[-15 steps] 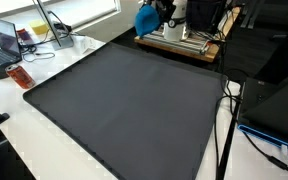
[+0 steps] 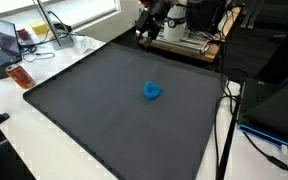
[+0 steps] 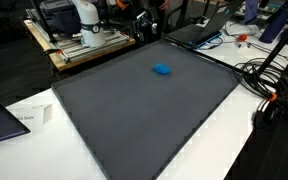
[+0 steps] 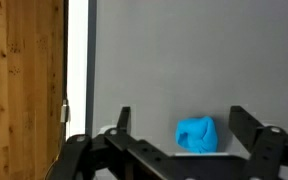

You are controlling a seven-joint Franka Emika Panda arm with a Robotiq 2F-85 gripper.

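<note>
A crumpled blue cloth (image 2: 152,90) lies on the dark grey board (image 2: 94,110), near its middle in exterior view 1. Exterior view 2 has the same cloth (image 3: 162,70) toward the board's far side. My gripper is open, its two dark fingers wide apart. Seen from the wrist, the blue cloth (image 4: 196,132) shows low between the fingers, with the gripper raised above the board and apart from it. At the board's far edge in exterior view 1, the gripper is small and dark.
A red can (image 2: 20,77) and a laptop (image 2: 10,40) stand on the white table at the left. Black cables (image 2: 224,110) run along the board's right side. Most of the board is bare.
The blue cloth hung from my gripper at the far edge about a second ago and now lies on the board. Now it rests on the board, let go, and the gripper is empty.
</note>
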